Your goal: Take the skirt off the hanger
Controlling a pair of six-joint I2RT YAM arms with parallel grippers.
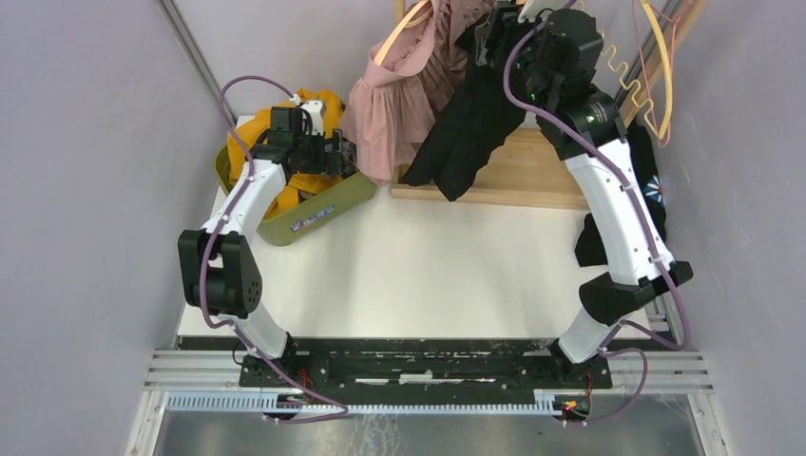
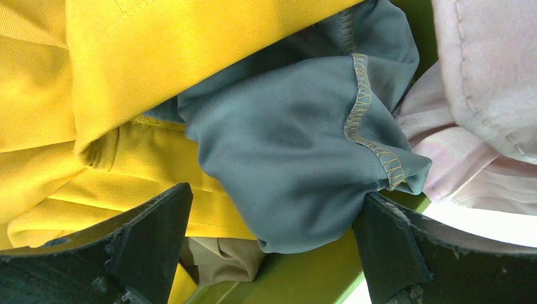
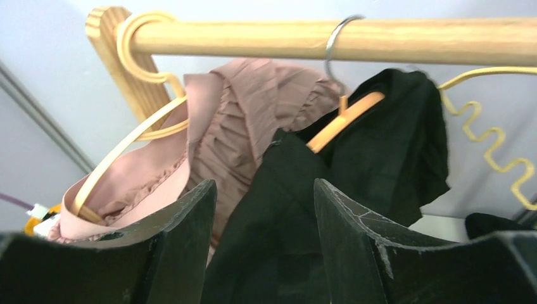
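A black garment [image 3: 272, 190] hangs from the rail on a metal-hook hanger [image 3: 342, 123], whose wooden bar shows at its top. Beside it a pink ruffled garment [image 1: 390, 123] hangs on a light hanger. My right gripper is at the black garment, fingers apart with the cloth visible between them; whether it touches is unclear. My left gripper is open over the green bin [image 1: 318, 214], above yellow and grey-blue cloth [image 2: 304, 145].
A wooden rail [image 3: 253, 38] spans the back, with more wavy and pink hangers at the right. Dark clothing [image 1: 594, 242] lies at the right edge of the white table [image 1: 428, 275], whose front middle is clear.
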